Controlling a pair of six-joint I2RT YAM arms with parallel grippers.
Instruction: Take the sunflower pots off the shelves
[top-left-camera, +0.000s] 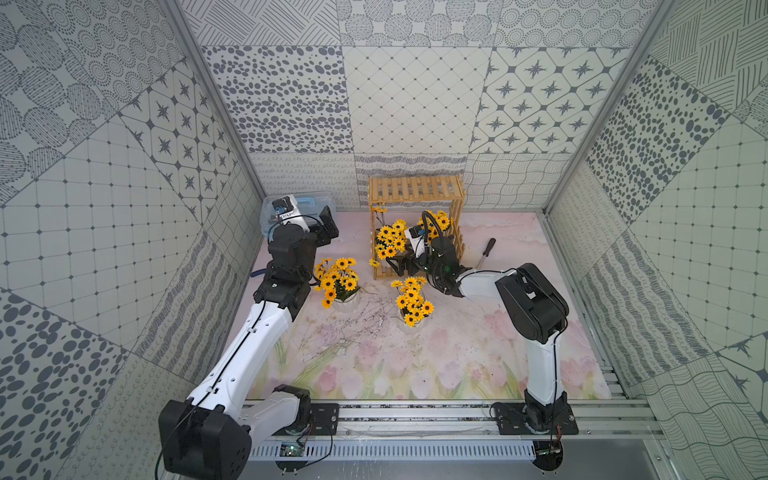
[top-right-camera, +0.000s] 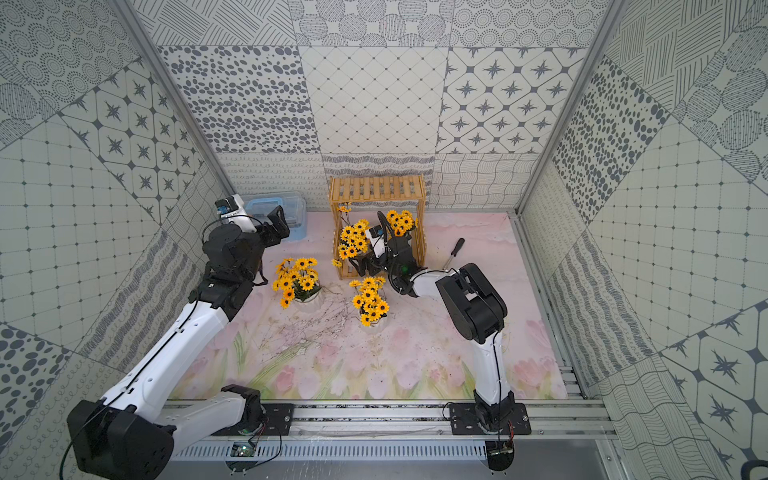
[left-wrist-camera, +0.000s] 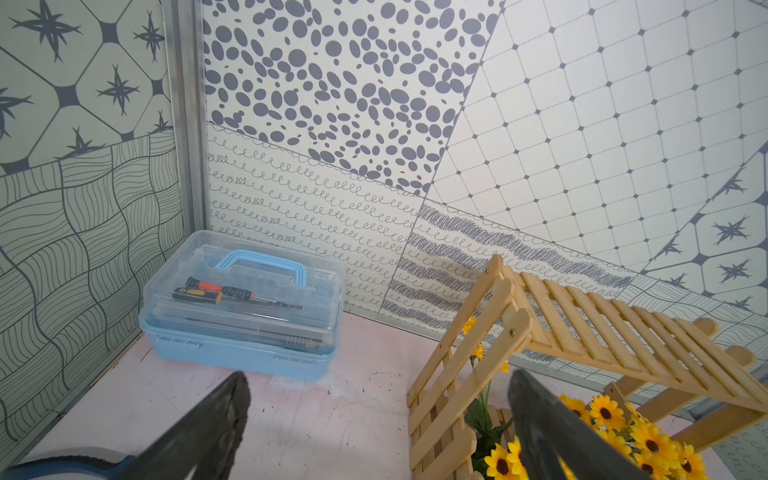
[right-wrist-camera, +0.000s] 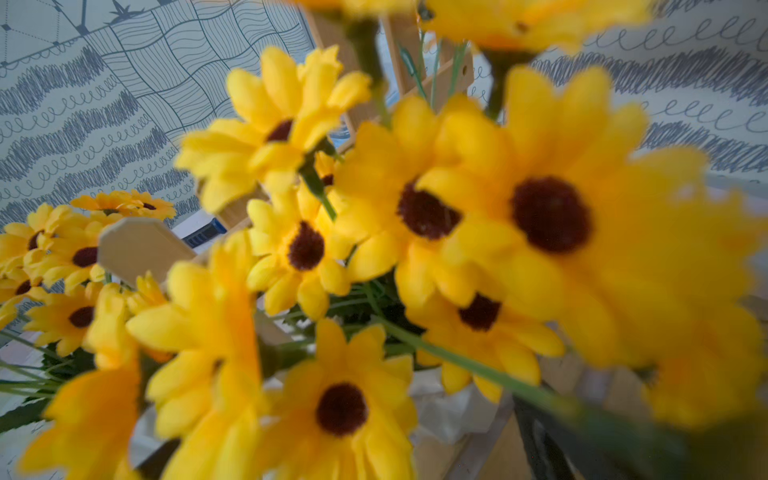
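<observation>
A wooden shelf rack (top-left-camera: 416, 189) stands at the back, with sunflower pots inside. One bunch of shelf sunflowers (top-left-camera: 391, 237) is at its left, and another bunch (top-right-camera: 401, 221) is at its right. My right gripper (top-left-camera: 397, 265) is open at the front of the rack, low beside the left bunch. Yellow blooms (right-wrist-camera: 552, 216) fill the right wrist view and hide most of its fingers. Two sunflower pots, one at left (top-left-camera: 339, 281) and one in front of the rack (top-left-camera: 413, 305), stand on the table. My left gripper hangs open and empty, left of the rack.
A clear blue toolbox (left-wrist-camera: 244, 308) sits in the back left corner. A screwdriver (top-left-camera: 488, 249) lies right of the rack. The front of the table (top-left-camera: 448, 368) is clear.
</observation>
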